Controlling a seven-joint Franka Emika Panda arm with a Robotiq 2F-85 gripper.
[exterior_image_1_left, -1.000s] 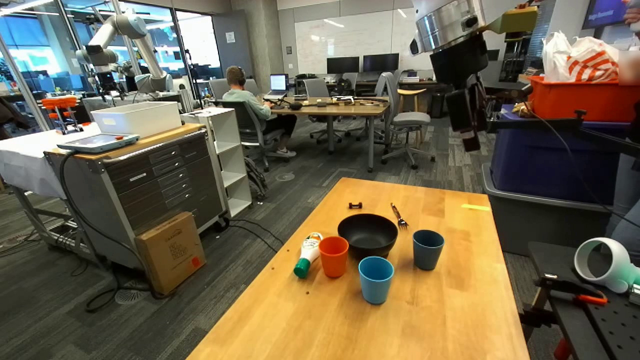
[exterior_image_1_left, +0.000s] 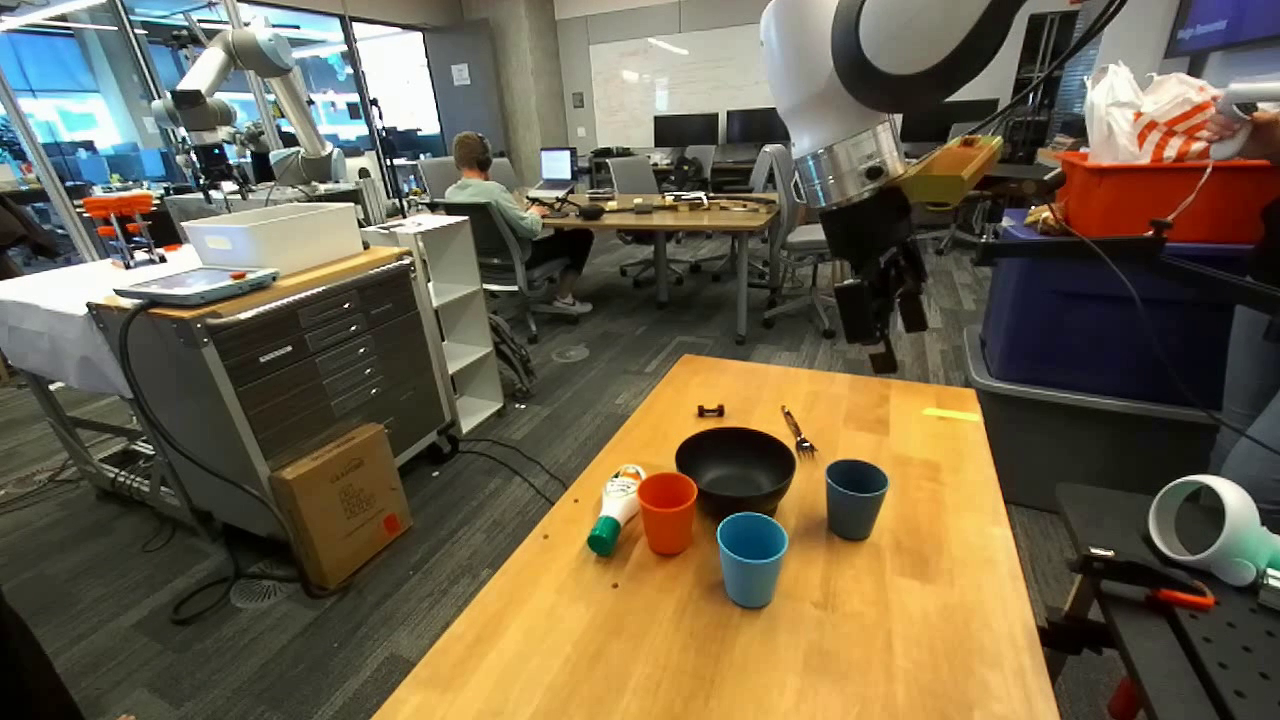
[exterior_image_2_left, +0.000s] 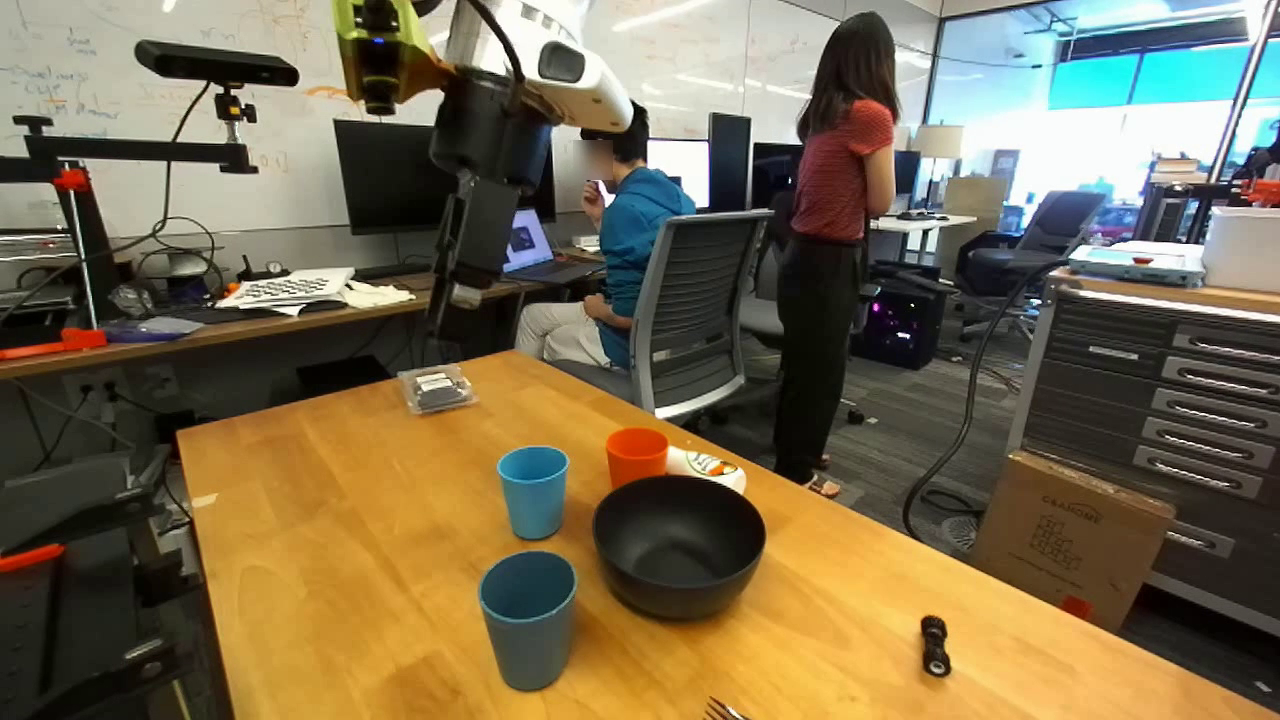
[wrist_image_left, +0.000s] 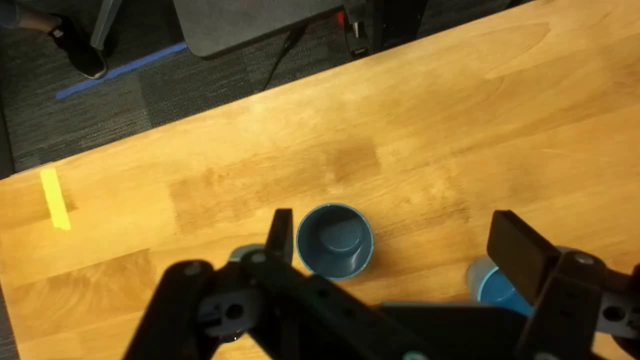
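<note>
My gripper (exterior_image_1_left: 890, 342) hangs open, well above the wooden table in exterior view 1, with no object held. In the wrist view its fingers (wrist_image_left: 280, 237) are wide apart, and the dark blue-grey cup (wrist_image_left: 334, 241) appears upright below, nearer the left finger. The light blue cup (wrist_image_left: 504, 291) is partly hidden behind the right finger. A black bowl (exterior_image_1_left: 735, 470) sits among the cups, with the orange cup (exterior_image_1_left: 667, 512) beside it. A white bottle with a green cap (exterior_image_1_left: 617, 510) lies on its side against the orange cup.
A fork (exterior_image_1_left: 797, 432) and a small black dumbbell-shaped object (exterior_image_1_left: 710, 410) lie beyond the bowl. Yellow tape (exterior_image_1_left: 951, 415) marks the table's far right corner. In exterior view 2, a clear packet (exterior_image_2_left: 437, 388) rests at the opposite table end. The near table half is mostly clear.
The arm and gripper have moved left and lower in exterior view 1, coming closer to the table's far end. Cups, bowl, bottle and fork have stayed put.
</note>
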